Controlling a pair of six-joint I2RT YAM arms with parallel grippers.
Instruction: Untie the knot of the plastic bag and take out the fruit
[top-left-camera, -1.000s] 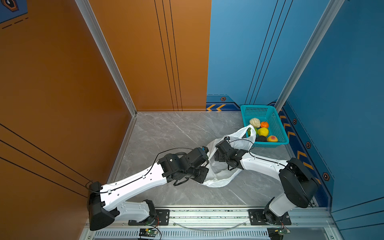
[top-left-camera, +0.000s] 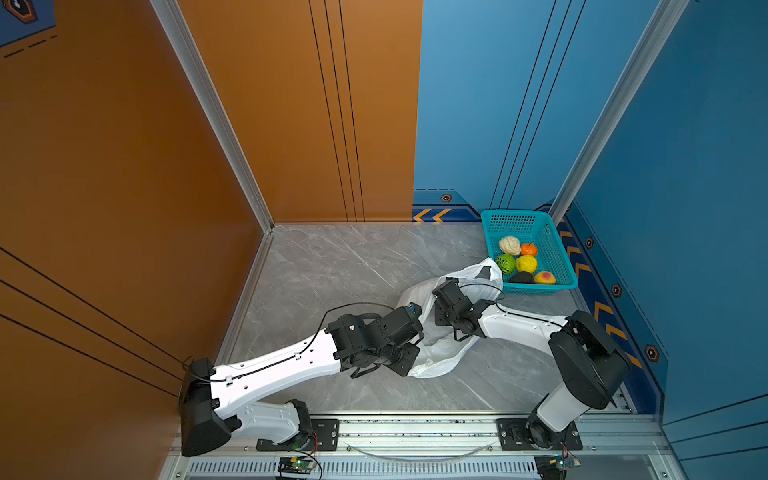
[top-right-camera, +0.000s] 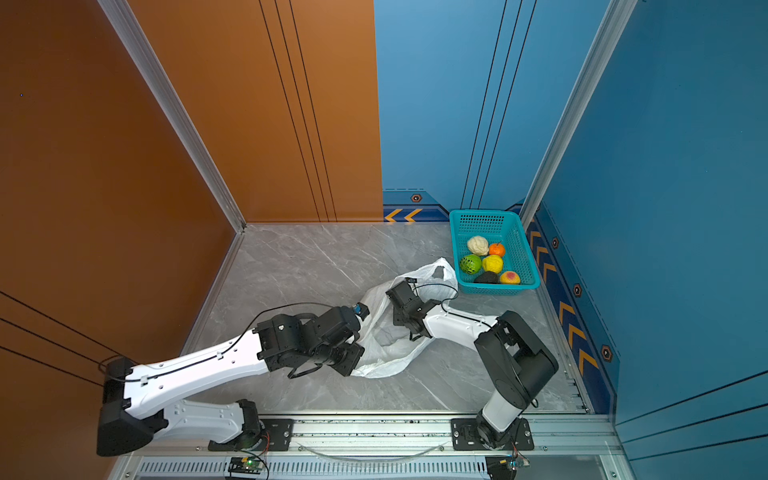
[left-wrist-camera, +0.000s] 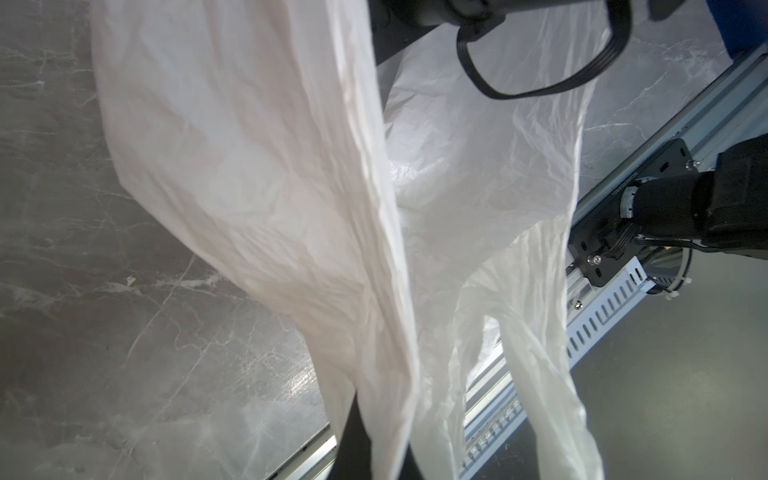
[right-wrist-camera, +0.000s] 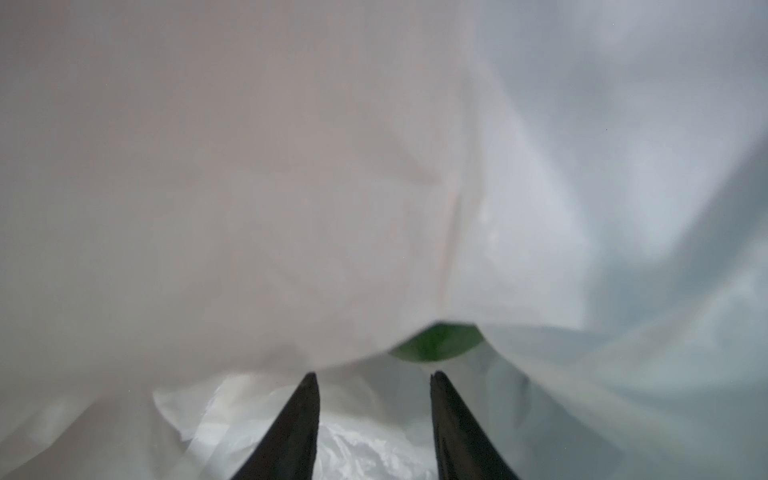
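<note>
A white plastic bag (top-left-camera: 436, 356) lies stretched on the grey table, its mouth spread. My left gripper is shut on the bag's edge, which hangs over its fingers in the left wrist view. My right gripper is inside the bag, its two fingertips apart with no object visible between them; whether anything is held lower down is hidden. A green patch (right-wrist-camera: 436, 342) shows beneath a fold ahead of those fingertips, too little to identify.
A teal basket (top-left-camera: 564, 248) at the back right holds several fruits and vegetables, close beside the bag. The table (top-left-camera: 328, 256) is clear at the back left. Walls enclose the sides and back.
The left arm has shifted slightly right and down in the top left view. The right arm has moved slightly, and the bag's far edge has shifted left, away from the basket.
</note>
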